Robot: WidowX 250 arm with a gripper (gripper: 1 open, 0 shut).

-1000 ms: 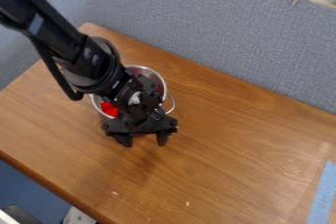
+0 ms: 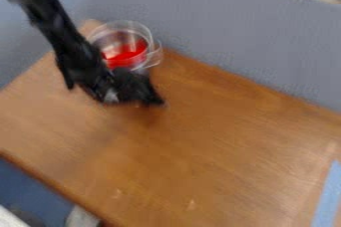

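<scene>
A silver metal pot with red contents [image 2: 126,56] and a handle on its right stands on the wooden table near the back-left. My black gripper [image 2: 131,98], badly blurred by motion, is low in front of the pot, overlapping its lower-left part in the view. Whether its fingers are open or shut, or hold anything, is not clear.
The wooden table [image 2: 226,151] is clear to the right and in front. Grey padded walls [image 2: 240,27] border its back and left. A light blue strip [image 2: 324,196] lies at the right edge.
My arm and gripper have moved up and left in the view, toward the back. The pot has also shifted toward the back-left, and more of it now shows.
</scene>
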